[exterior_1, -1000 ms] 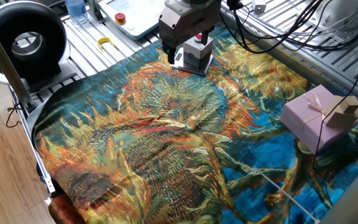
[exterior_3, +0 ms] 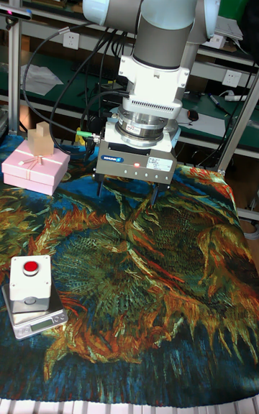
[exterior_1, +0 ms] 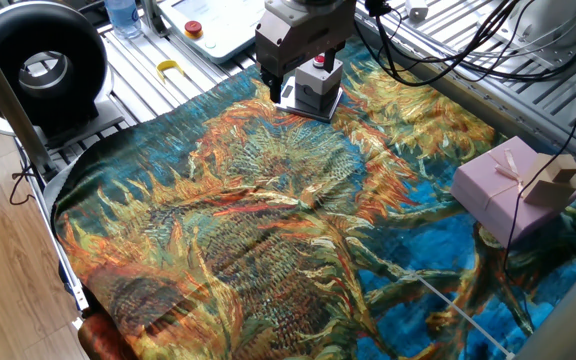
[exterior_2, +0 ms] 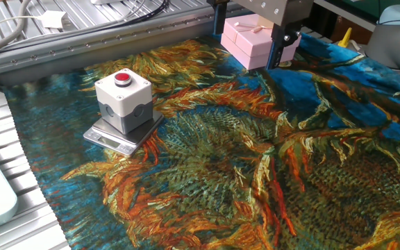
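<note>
My gripper (exterior_3: 126, 198) hangs above the patterned cloth, its two fingers (exterior_3: 153, 194) spread wide. Nothing shows between them, so it is open. A white and grey box with a red button (exterior_2: 123, 97) stands upright on a small silver scale (exterior_2: 110, 141). In exterior view 1 the arm partly covers this pair, though exterior view 3 shows them well apart from the fingers. The pink gift box (exterior_3: 34, 171) sits to the gripper's left in exterior view 3, with a small brown wooden block (exterior_3: 39, 139) on its lid.
Sunflower-patterned cloth (exterior_1: 268, 250) covers the table, slightly wrinkled, with its middle clear. Dark cables (exterior_1: 408, 75) hang near the arm. A black ring-shaped object (exterior_1: 38, 75), a yellow piece (exterior_1: 170, 69) and a red emergency button (exterior_1: 194, 29) lie beyond the cloth.
</note>
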